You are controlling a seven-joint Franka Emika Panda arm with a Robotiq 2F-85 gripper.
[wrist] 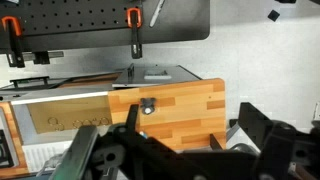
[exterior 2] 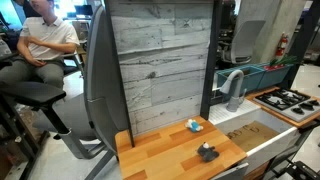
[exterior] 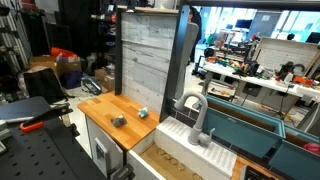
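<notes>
A small dark grey object (exterior 2: 207, 152) lies on the light wooden countertop (exterior 2: 165, 152). Further back, near the white plank wall, is a small blue and white object (exterior 2: 193, 125). Seen from above in the wrist view, the grey object (wrist: 148, 104) shows just beyond the left finger of my gripper. Its fingers stand wide apart, so the gripper is open, with bare wood showing through the gap. The blue and white object cannot be made out clearly from above. Neither exterior view shows the gripper.
An open drawer (exterior: 165, 164) sits beside the countertop, under a grey faucet (exterior: 199, 115). A stove top (exterior 2: 288, 103) lies past the sink. The plank wall (exterior 2: 165, 85) rises behind the wood. A black perforated table (wrist: 80, 18) carries orange-handled clamps (wrist: 134, 20).
</notes>
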